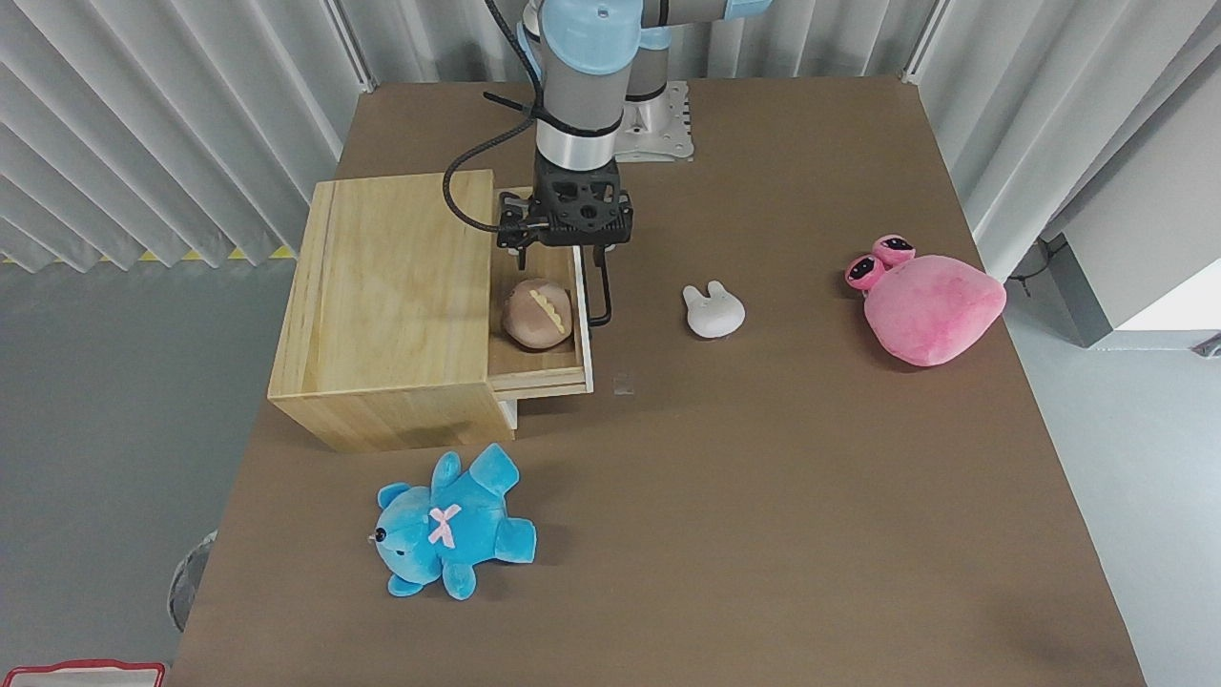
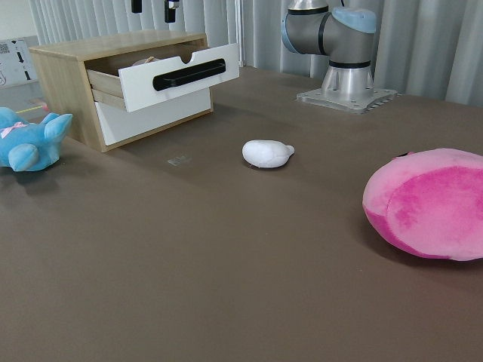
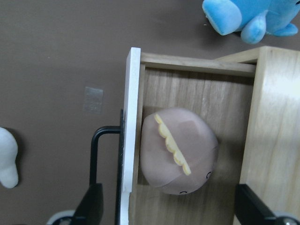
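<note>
A pinkish-tan plush ball with a cream scalloped strip (image 1: 538, 315) rests inside the pulled-out top drawer of the wooden cabinet (image 1: 378, 286), seen from above in the wrist view (image 3: 178, 154). The white drawer front (image 2: 179, 75) carries a black handle. My gripper hangs above the drawer, its fingers open at either side at the bottom of the wrist view, with nothing between them.
A blue bear (image 1: 458, 527) lies before the cabinet, a small white rabbit head (image 1: 713, 313) to its right on the table, and a pink plush (image 1: 929, 309) farther right. The front and right of the brown table (image 1: 801, 515) are mostly clear.
</note>
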